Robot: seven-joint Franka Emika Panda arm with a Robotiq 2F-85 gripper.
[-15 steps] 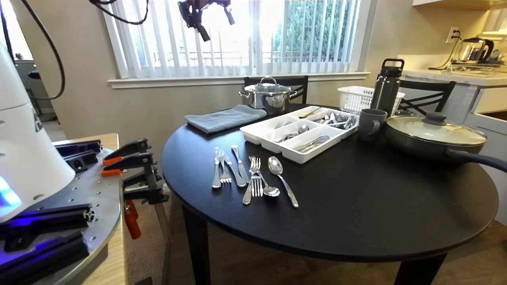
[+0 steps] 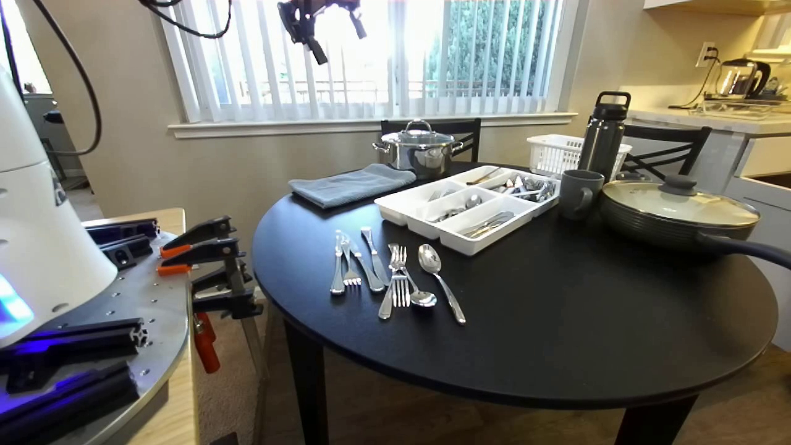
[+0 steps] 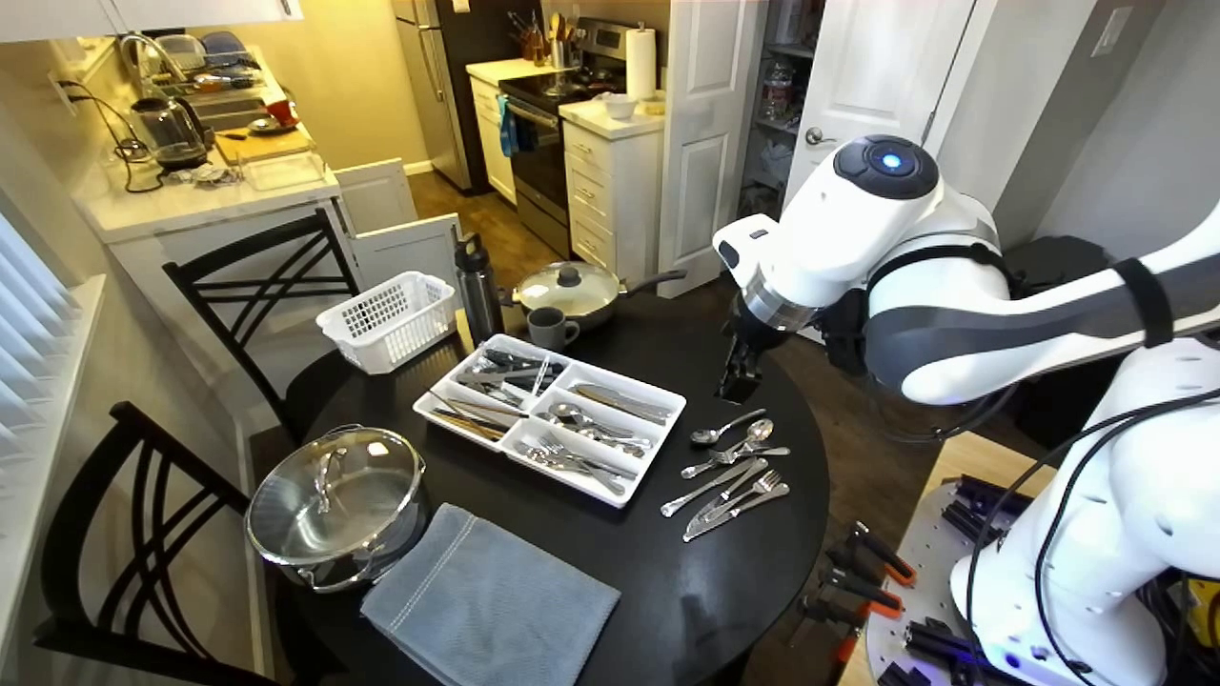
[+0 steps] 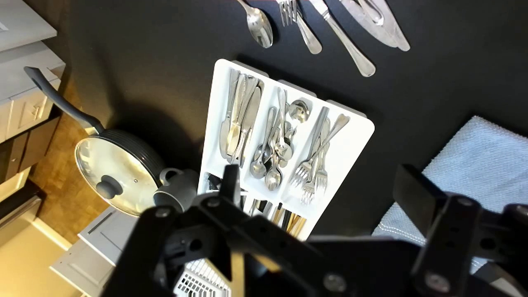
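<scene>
High above the black table my gripper hangs open, its two fingers wide apart and nothing between them. The wrist view shows the same gripper from above, with the white cutlery tray beneath it. Knives, spoons and forks lie sorted in separate compartments of the tray. Loose on the table beside it are a spoon, a fork overlapping other pieces, and a group of knives with another fork. In exterior view 2 the fingertips are partly hidden behind one another.
A folded blue-grey cloth and a steel pot stand behind the tray. To its right are a grey mug, a dark bottle, a lidded pan and a white basket. The table's front right is clear.
</scene>
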